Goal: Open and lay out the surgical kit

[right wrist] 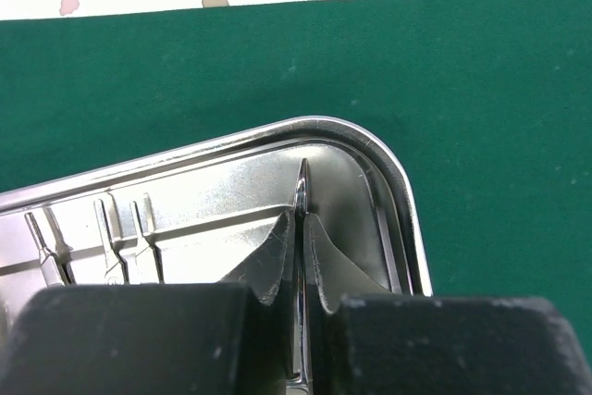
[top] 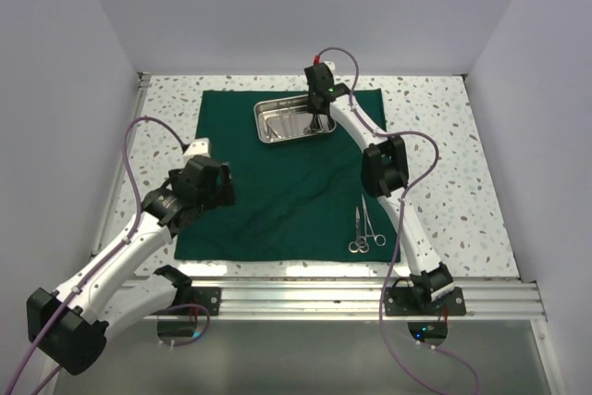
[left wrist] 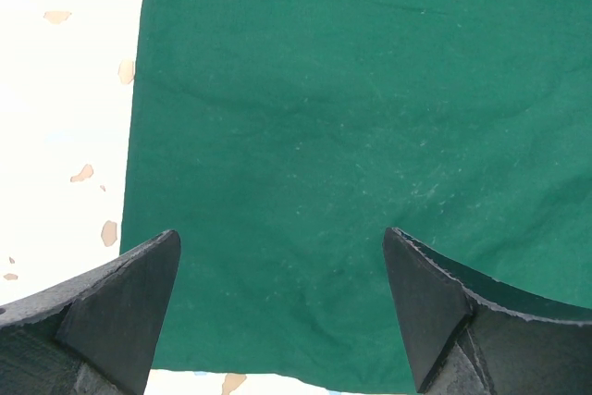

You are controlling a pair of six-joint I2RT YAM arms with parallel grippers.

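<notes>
The silver metal tray (top: 262, 121) lies at the back of the green cloth (top: 277, 196). In the right wrist view, slim instruments (right wrist: 113, 252) rest at its left side, and a pointed metal instrument (right wrist: 302, 182) lies near its right end. My right gripper is shut directly over that instrument, in line with its shaft; whether it is pinched cannot be told. Over the cloth's left side, my left gripper stands open with only bare cloth below. Ringed-handle instruments (top: 370, 228) lie side by side at the front right of the cloth.
Speckled white table (top: 444, 173) surrounds the cloth, with a metal rail (top: 277, 291) along the front. The cloth's middle and left are free. Purple cables (top: 421, 136) loop beside both arms.
</notes>
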